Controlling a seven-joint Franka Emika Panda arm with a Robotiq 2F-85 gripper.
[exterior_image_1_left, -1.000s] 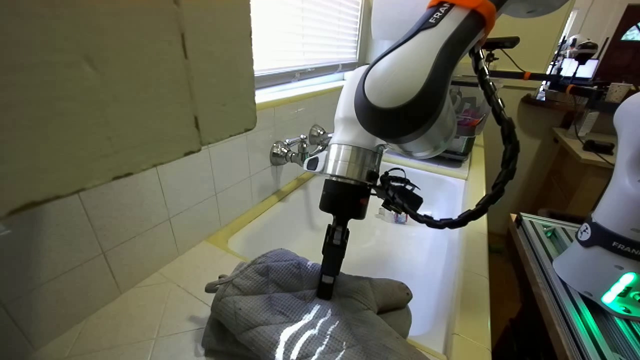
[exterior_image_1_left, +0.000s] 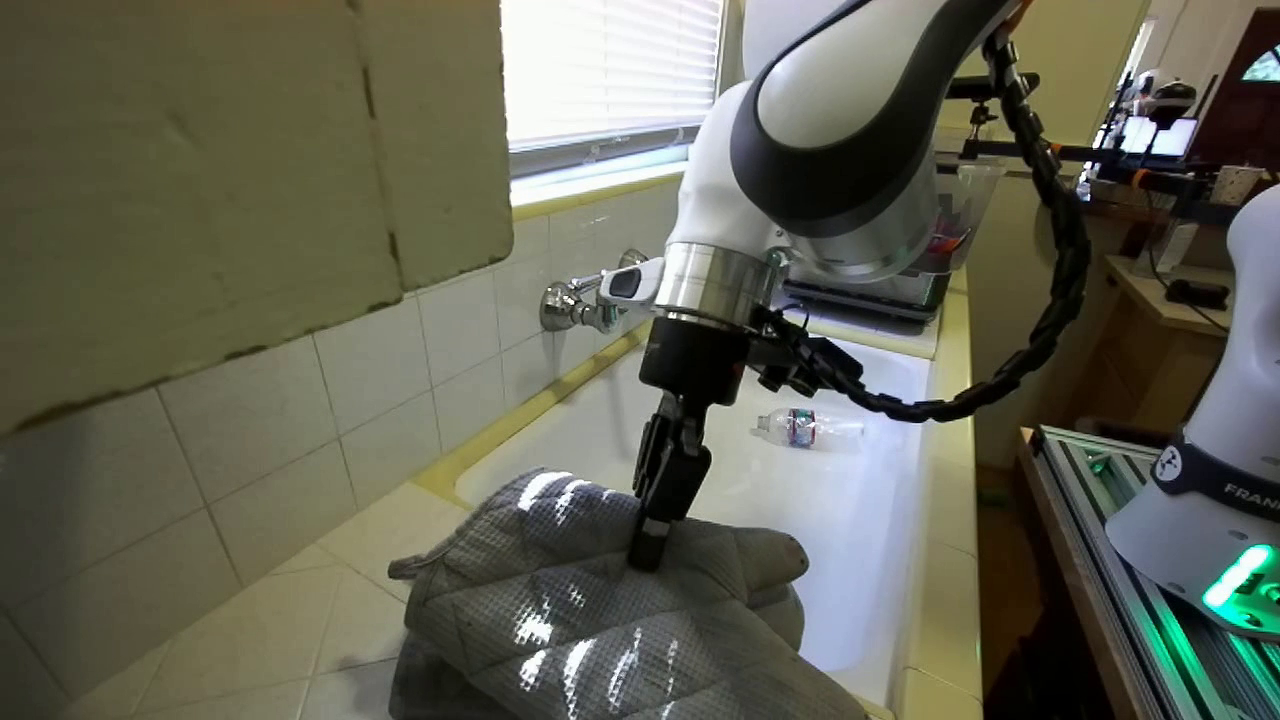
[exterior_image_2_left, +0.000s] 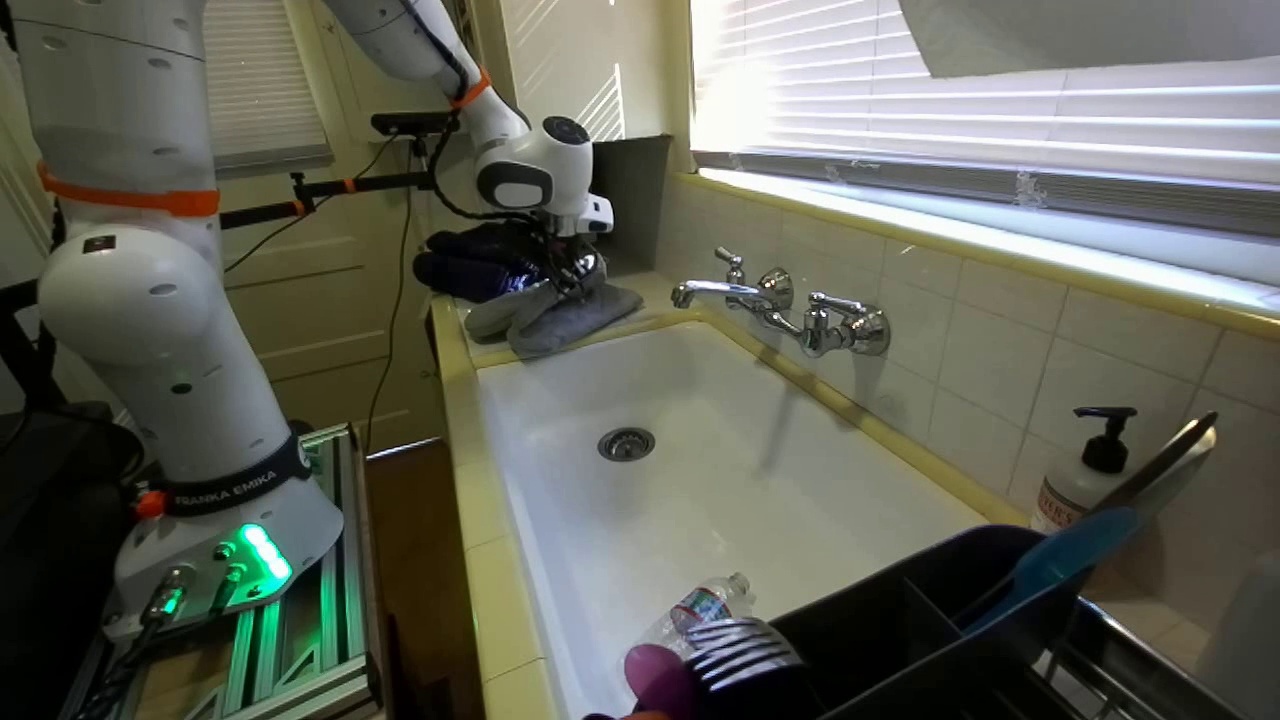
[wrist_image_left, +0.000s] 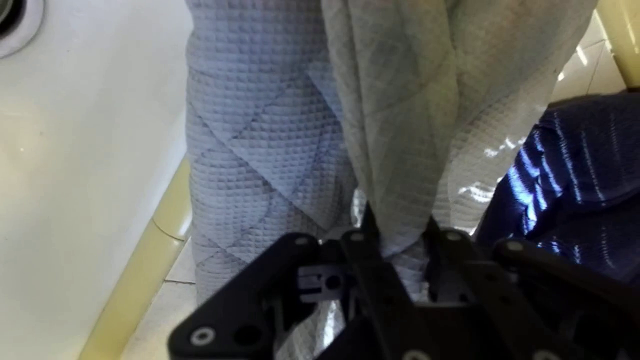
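A quilted grey oven mitt (exterior_image_1_left: 600, 612) is pinched in my gripper (exterior_image_1_left: 649, 559) on the counter corner beside the sink. In the wrist view, a pinched fold of the mitt's cloth (wrist_image_left: 399, 150) sits between the fingertips, and the gripper is shut on it. More grey quilted cloth (wrist_image_left: 258, 144) lies beneath and to the left of that fold; whether it is a second mitt I cannot tell. Seen from the far side, the grey cloth (exterior_image_2_left: 576, 322) reaches the sink's rim, with a dark blue mitt-like item (wrist_image_left: 576, 180) close by.
The white sink (exterior_image_2_left: 768, 444) holds a clear plastic bottle (exterior_image_1_left: 810, 428) and is otherwise clear. A chrome faucet (exterior_image_2_left: 720, 292) juts from the tiled wall near the arm. At the other end stand a black utensil holder (exterior_image_2_left: 912, 624) and a soap bottle (exterior_image_2_left: 1086, 468).
My gripper has risen slightly, and the gripped part of the grey mitt has come up with it. The upper arm has shifted too, uncovering more of the plastic bottle.
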